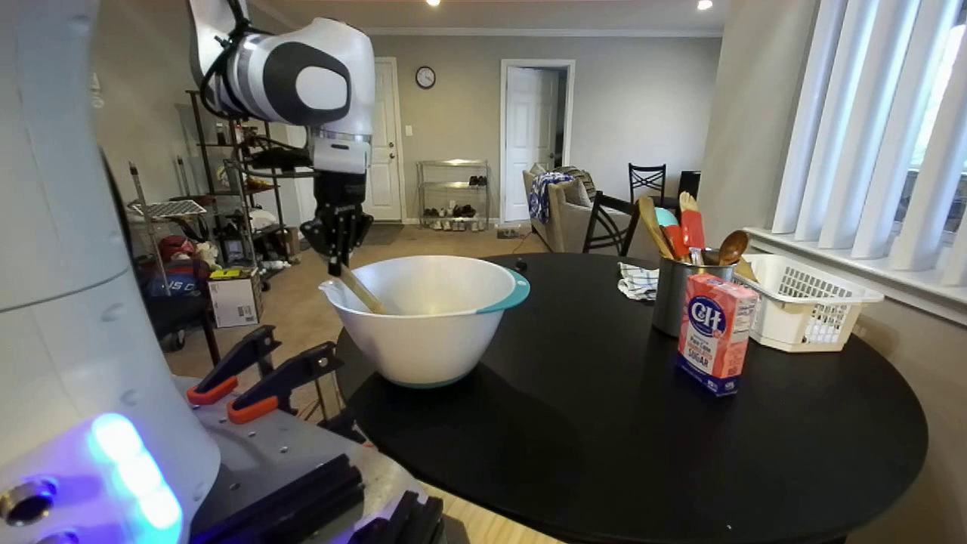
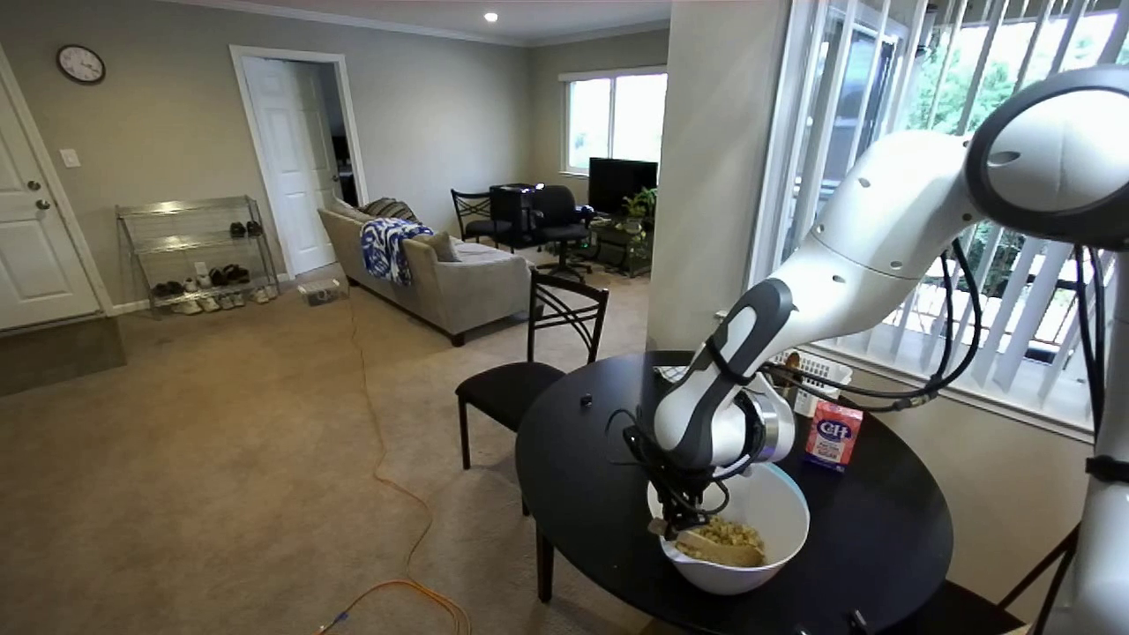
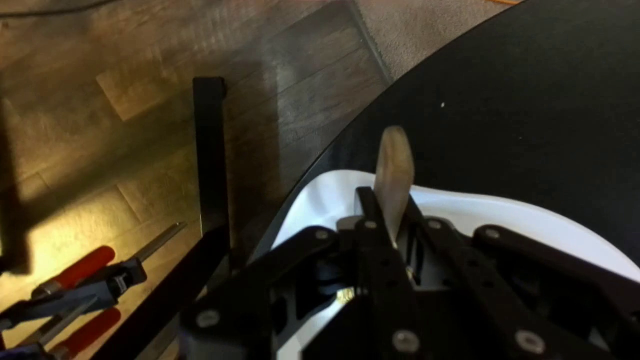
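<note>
A white mixing bowl (image 1: pixel 426 340) with a teal handle and base stands upright by the table's edge. Pale, crumbly food (image 2: pixel 737 535) lies inside it. My gripper (image 1: pixel 338 263) is low at the bowl's spouted rim, shut on a wooden utensil (image 1: pixel 365 292) that slants down into the bowl. In the wrist view the utensil's rounded handle end (image 3: pixel 394 165) sticks out beyond the fingers. The lower end rests among the food in exterior view 2, where its exact shape is hard to make out.
On the black round table (image 1: pixel 580 435) stand a pink sugar box (image 1: pixel 714 334), a metal utensil holder (image 1: pixel 675 295) and a white basket (image 1: pixel 807 304). A checked cloth (image 1: pixel 638 281) lies behind. Table space right of the bowl is clear. Clamps (image 1: pixel 272 385) sit beside the arm's base.
</note>
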